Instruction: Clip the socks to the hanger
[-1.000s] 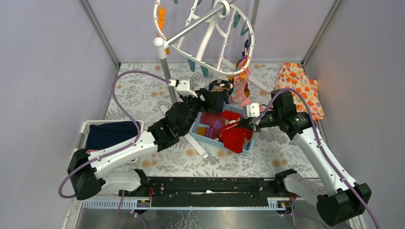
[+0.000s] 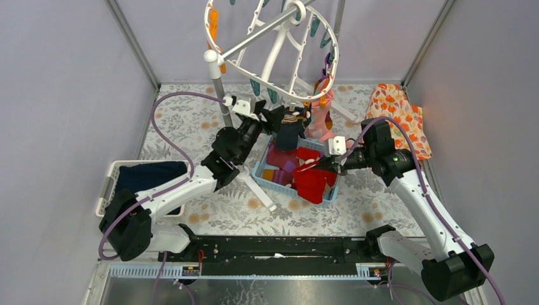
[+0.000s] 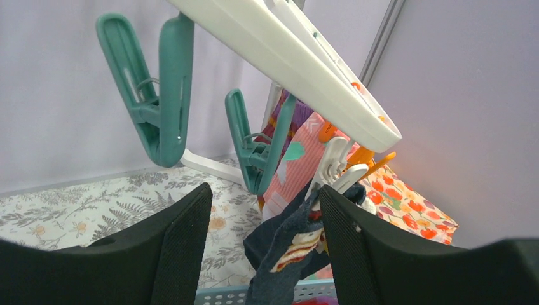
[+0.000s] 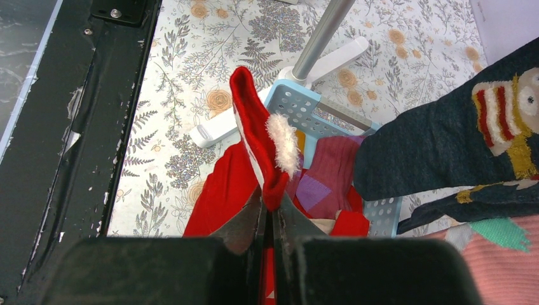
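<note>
A white round hanger point(image 2: 267, 86) with teal and orange clips hangs over a blue basket point(image 2: 264, 178) of socks. Dark socks point(image 3: 283, 267) and pink socks point(image 3: 299, 152) hang from its clips. My left gripper is open beside the hanging dark sock, just below two teal clips point(image 3: 257, 162), nothing visible between its fingers. My right gripper is shut on a red sock point(image 4: 260, 140) with white fluff, over the basket.
A white tray point(image 2: 105, 203) with dark cloth sits on the left. Orange flowered cloth point(image 2: 394, 101) lies at the back right. The stand's metal pole and white feet stand beside the basket.
My left gripper has moved slightly up and toward the back, away from where it was lower by the dark sock. The right arm is unchanged.
</note>
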